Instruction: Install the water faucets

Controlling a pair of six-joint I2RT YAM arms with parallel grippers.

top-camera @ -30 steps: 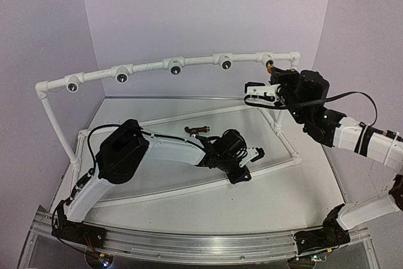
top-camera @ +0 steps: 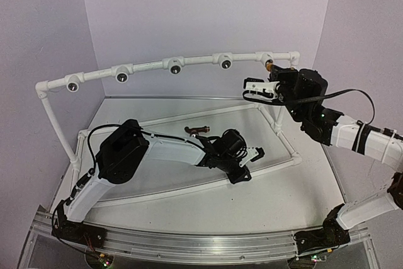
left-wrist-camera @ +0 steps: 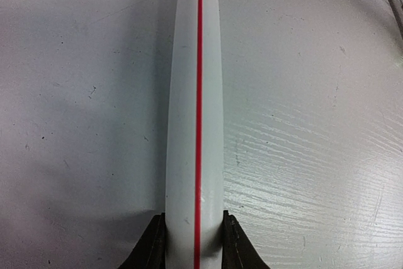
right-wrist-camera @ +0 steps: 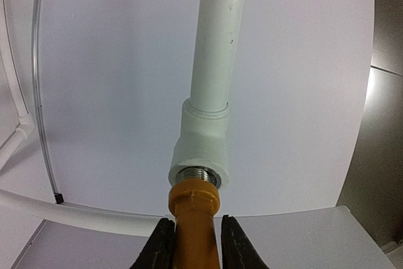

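Note:
An orange-brown faucet (right-wrist-camera: 194, 237) is gripped by my right gripper, one finger on each side. Its collared end is at the threaded opening of the rightmost white tee (right-wrist-camera: 200, 149); some metal thread shows above the collar, and how far it is engaged I cannot tell. In the top view this faucet (top-camera: 269, 65) is small and partly covered by the gripper. My left gripper is shut around a white pipe (left-wrist-camera: 186, 124) with a red stripe, the frame's lower front bar. Another brownish faucet (top-camera: 197, 130) lies on the board behind the left arm.
The upper white rail (top-camera: 148, 67) carries several more tees with dark open sockets, such as the leftmost tee (top-camera: 72, 83). The left forearm (top-camera: 173, 148) lies low across the frame's base. Open board (top-camera: 277, 203) lies in front of the frame.
The right gripper and faucet moved slightly toward the rightmost tee. The left arm and the loose faucet have stayed put.

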